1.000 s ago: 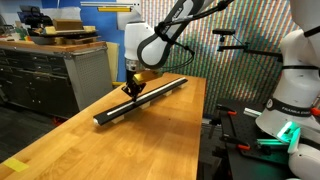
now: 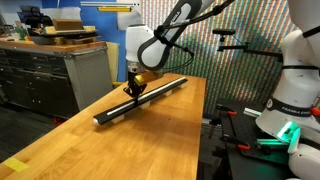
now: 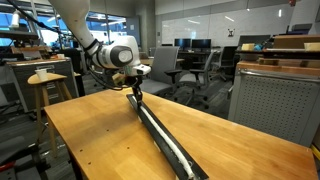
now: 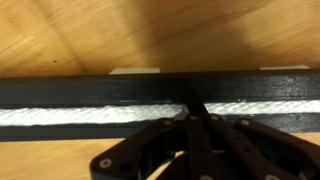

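Note:
A long dark bar with a white strip along its length [image 2: 112, 115] lies on the wooden table. In the wrist view the white strip [image 4: 80, 115] runs across between two black edges and looks fibrous or ropelike. My gripper is shut, its dark fingertips over the strip; nothing clearly shows between them. In exterior view 2 the gripper [image 3: 139, 98] points down at the far part of the bar [image 3: 165, 142]. Whether the tips touch the strip or hover just above it, I cannot tell.
Bare wooden tabletop [image 2: 100, 155] surrounds the bar, with wide free room on its near side. A yellow patch [image 2: 15, 164] marks the table's left corner. Behind stand grey cabinets [image 2: 78, 75]; office chairs [image 3: 193, 82] are beyond the table.

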